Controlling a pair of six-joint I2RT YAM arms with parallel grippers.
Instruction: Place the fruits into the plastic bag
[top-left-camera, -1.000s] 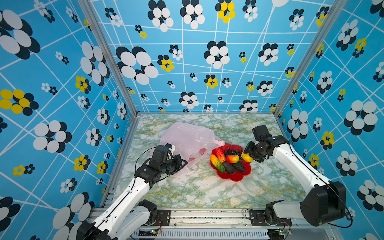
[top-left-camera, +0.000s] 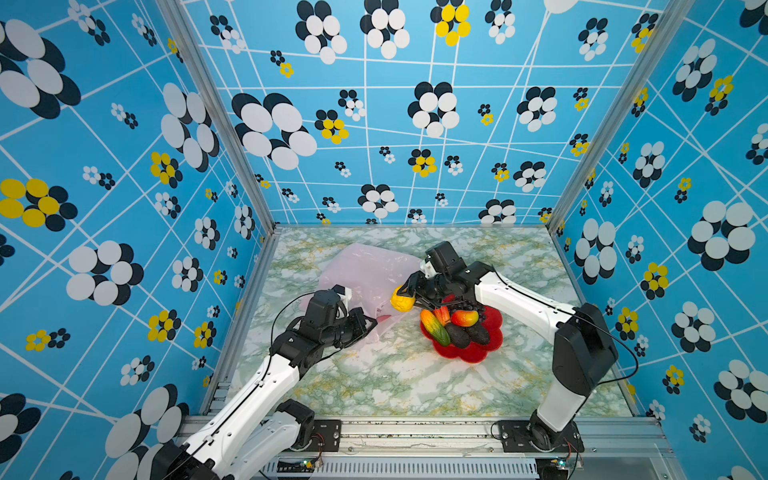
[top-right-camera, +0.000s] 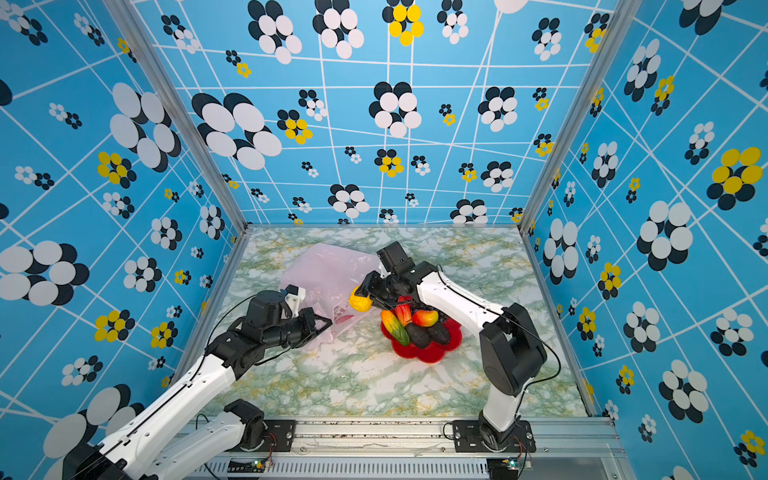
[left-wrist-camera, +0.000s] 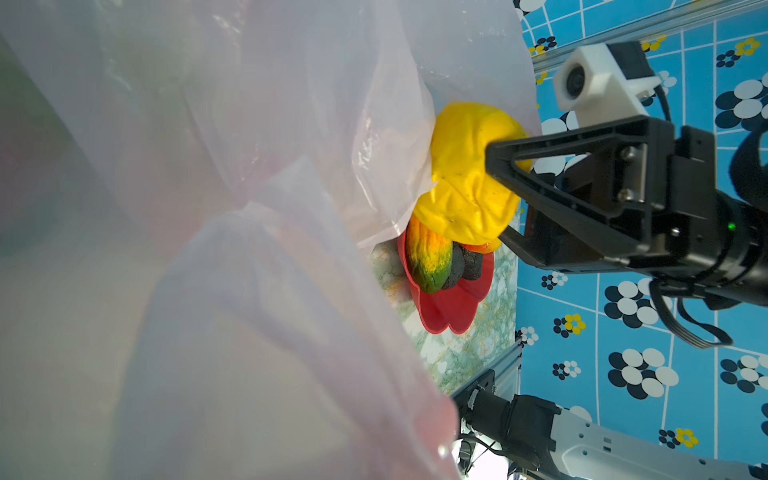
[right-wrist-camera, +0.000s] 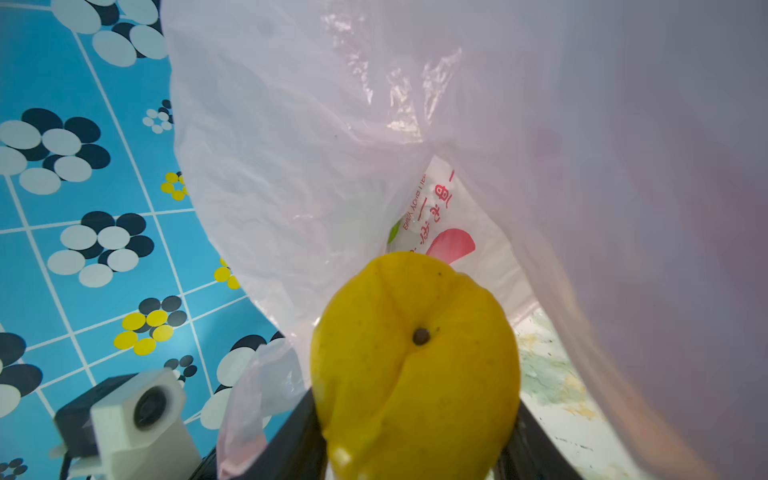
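A yellow fruit (right-wrist-camera: 416, 344) is gripped in my right gripper (top-left-camera: 410, 289), which is shut on it at the mouth of the translucent pinkish plastic bag (top-left-camera: 356, 268). In the right wrist view the bag's film rises around and beyond the fruit, with red print deeper in. My left gripper (top-left-camera: 369, 323) is shut at the bag's near edge; its fingertips are not visible in the left wrist view, where bag film (left-wrist-camera: 240, 280) fills most of the picture. The red bowl (top-left-camera: 472, 353) holds a yellow-green fruit (top-left-camera: 434, 328), an orange-yellow one (top-left-camera: 465, 318) and dark ones (top-left-camera: 458, 336).
Part of the bowl lies under the right arm (top-left-camera: 528, 302). Free marble table (top-left-camera: 384, 384) stretches along the front and at the back right. The left forearm (top-left-camera: 260, 396) crosses the front left.
My right gripper has carried the yellow fruit from the bowl's right side leftward over the bowl to the bag's mouth. The left arm has barely moved.
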